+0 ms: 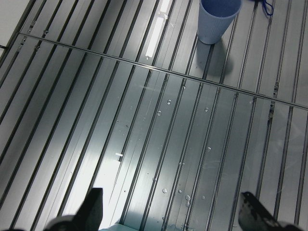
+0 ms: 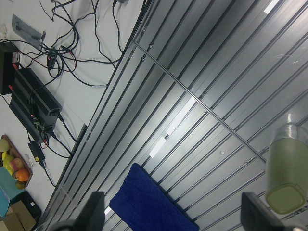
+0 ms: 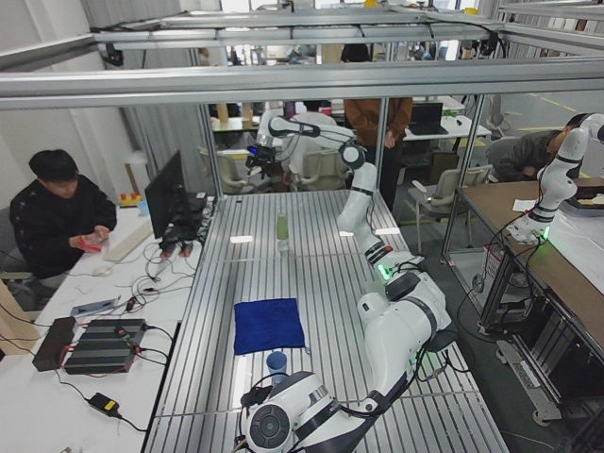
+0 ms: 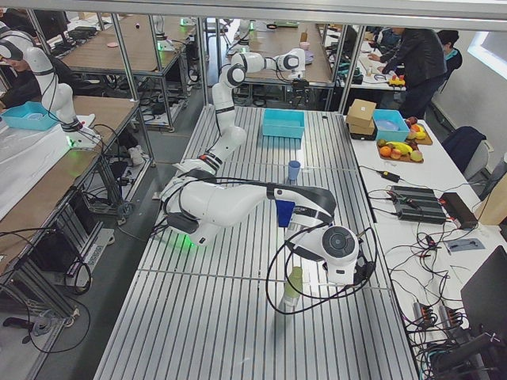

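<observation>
A blue cup stands on the slatted table, above my left gripper in its wrist view; the gripper's fingers are spread, nothing between them. A green bottle stands beside my right gripper, whose fingers are also spread and empty. A blue cloth lies flat between bottle and cup. In the camera left view the bottle is toward the back and the cup toward the front.
A teal bin is at the left arm's end of the table. The side desk holds electronics, cables and a fruit tray. The table's middle is mostly clear.
</observation>
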